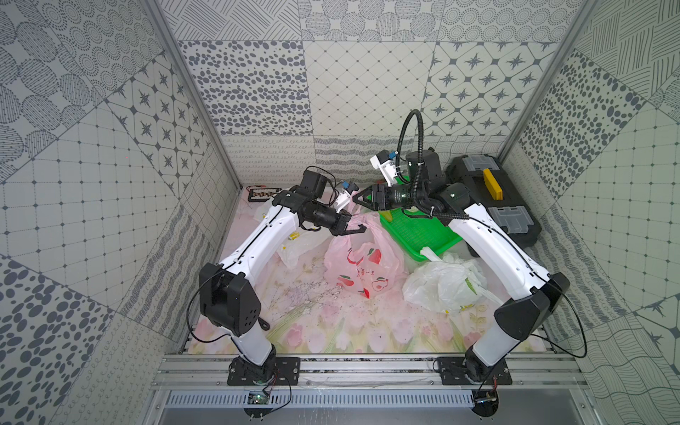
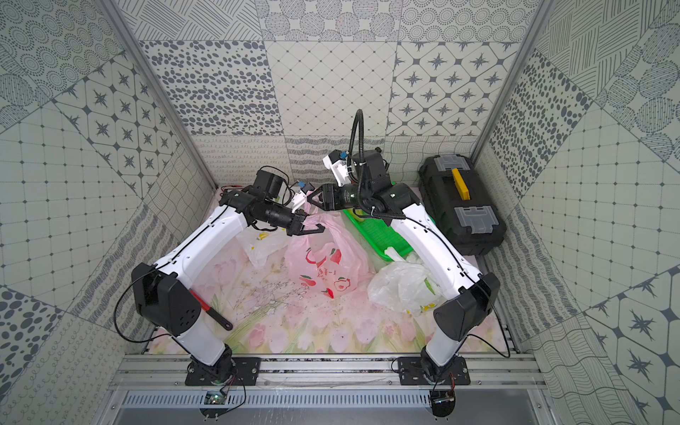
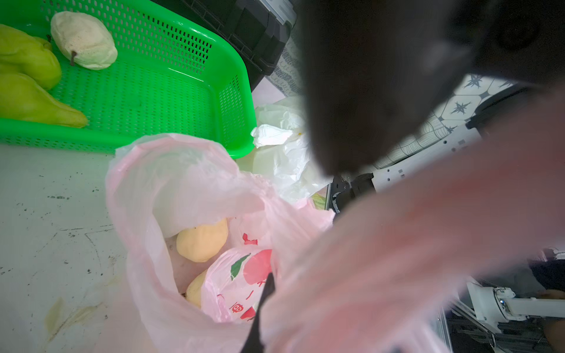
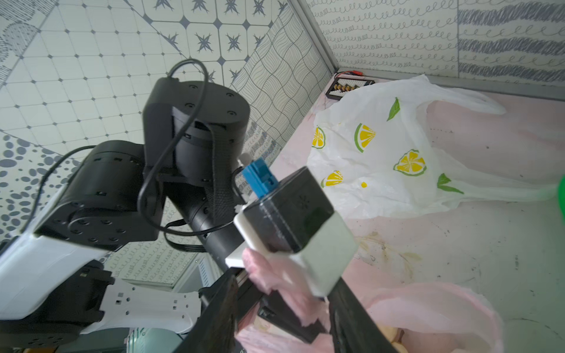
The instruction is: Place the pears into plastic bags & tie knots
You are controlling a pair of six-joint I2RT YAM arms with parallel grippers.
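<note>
The pink plastic bag [image 1: 364,269] hangs open at the center, two pale pears [image 3: 201,240] visible inside it. My left gripper [image 1: 352,227] is shut at the bag's top, pink plastic [image 3: 412,235] draped across its wrist view. My right gripper [image 1: 362,198] stands open just above and right of it, pink plastic of a handle behind its fingers in the right wrist view. The green basket [image 1: 420,237] holds green pears [image 3: 38,103] and a white fruit [image 3: 84,40]. A white bag [image 1: 442,283] lies at the right.
A flattened white lemon-print bag [image 4: 376,153] lies at the back left. A black toolbox [image 1: 496,198] stands at the back right. A red-handled tool [image 2: 209,308] lies near the left base. Bare table shows at the front.
</note>
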